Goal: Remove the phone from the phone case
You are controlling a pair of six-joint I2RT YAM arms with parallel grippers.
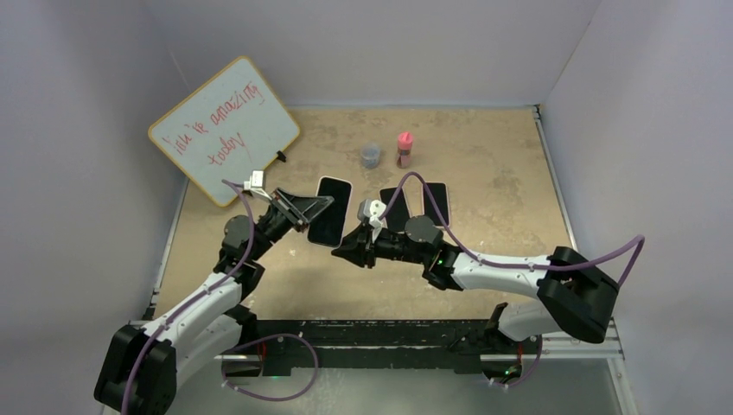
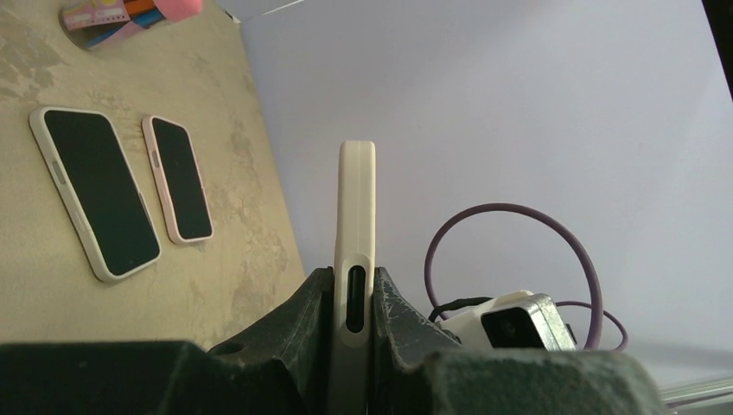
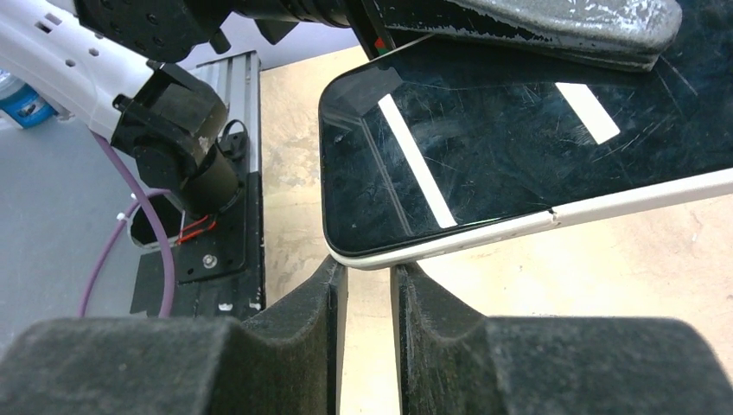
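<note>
A dark-screened phone (image 1: pixel 331 220) in a white case is held in the air between both arms, seen edge-on as a pale strip (image 2: pixel 354 207) in the left wrist view. My left gripper is shut on the phone across its faces. My right gripper is shut on the lower corner of the white case (image 3: pixel 458 238), the phone screen above its fingertips. Whether phone and case have separated at all is hard to tell.
Two more phones (image 2: pixel 97 192) (image 2: pixel 178 177) lie on the table behind the right arm. A pink bottle (image 1: pixel 404 149) and clear cup (image 1: pixel 371 156) stand at the back. A whiteboard (image 1: pixel 220 130) lies back left. The front table is mostly clear.
</note>
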